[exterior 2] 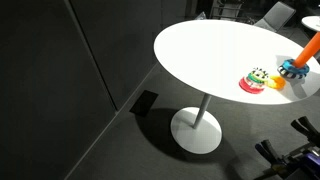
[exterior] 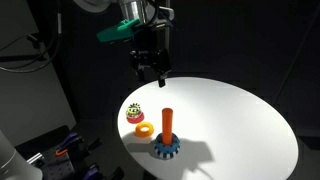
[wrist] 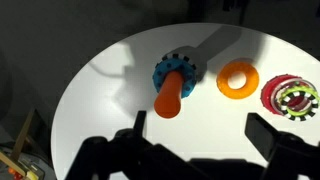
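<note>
My gripper is open above the white round table, with its two dark fingers wide apart and nothing between them. Below it, an upright orange post [exterior: 167, 126] rises from a blue base [exterior: 166, 150] with a dark, notched edge. An orange ring [exterior: 144, 130] lies flat on the table beside the base, apart from it. Farther along sits a small stack of red, white and green rings [exterior: 134, 112], also seen in exterior view 2 as a stack [exterior 2: 255, 81] near the table's edge. No ring is around the post's upper part.
The white table [exterior: 240, 115] is bare over most of its top. A pedestal [exterior 2: 197, 130] supports it. A grey chair [exterior 2: 277, 20] and part of another white table stand behind it in exterior view 2.
</note>
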